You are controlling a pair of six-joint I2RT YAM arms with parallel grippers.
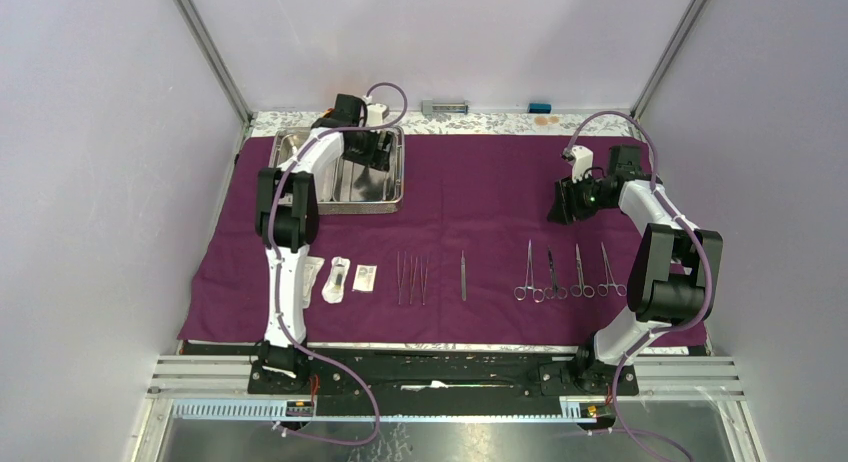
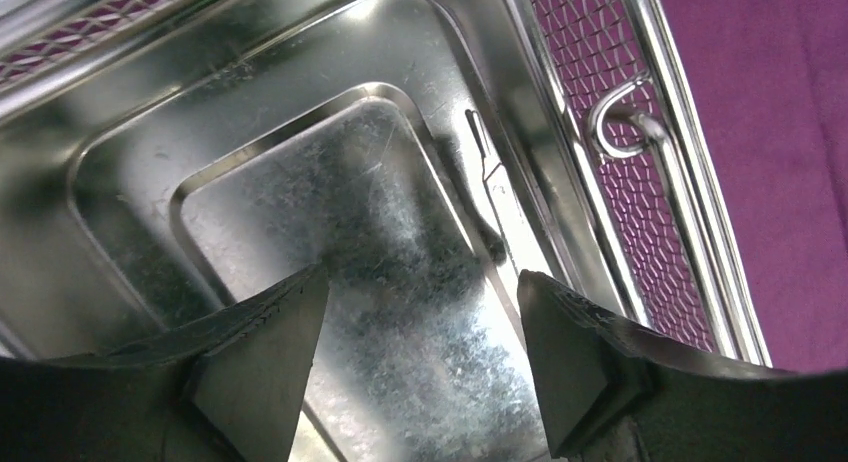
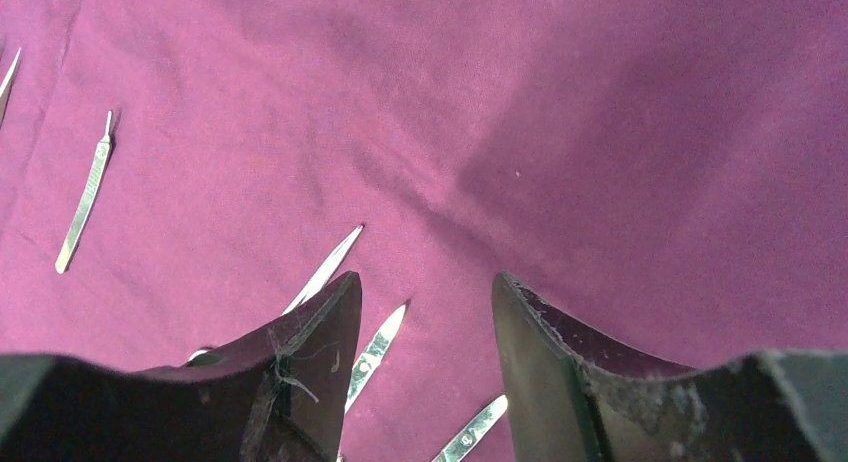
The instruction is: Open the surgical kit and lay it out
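Note:
The left gripper is open over the steel tray (image 1: 360,208) at the back left, nothing between its fingers. Inside, a thin metal instrument (image 2: 510,210) lies along the tray's side wall, close to the right finger; its lower end is hard to make out against the shiny steel. My right gripper stands open and empty above the purple cloth. Scissor-like instruments (image 1: 529,272) lie in a row in front of it, beside a scalpel handle (image 1: 463,276). Tweezers (image 1: 412,280) are farther left.
Small white packets (image 1: 337,280) lie in front of the tray, beside the left arm. A wire loop (image 2: 622,117) sticks out at the tray's meshed side. The middle of the purple cloth (image 1: 490,187) is free.

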